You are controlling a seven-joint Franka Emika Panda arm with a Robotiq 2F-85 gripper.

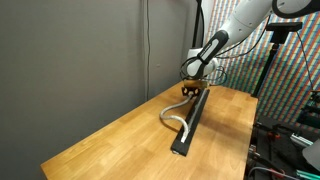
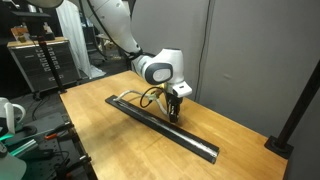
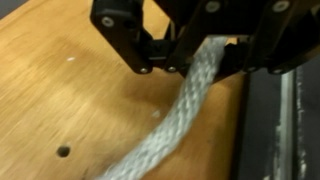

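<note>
A pale braided rope runs up between the fingers of my gripper, which is shut on it in the wrist view. In exterior view 1 the rope curves over the wooden table, left of a long black bar, and its near end bends back toward that bar. My gripper is low there, close beside the bar's far part. From the other side, the gripper hangs right by the black bar, with the rope partly hidden behind the arm.
The wooden table is bare to the left and front. A grey partition stands along its left side. Dark equipment with cables sits at the right edge. In the wrist view, the black bar lies close on the right.
</note>
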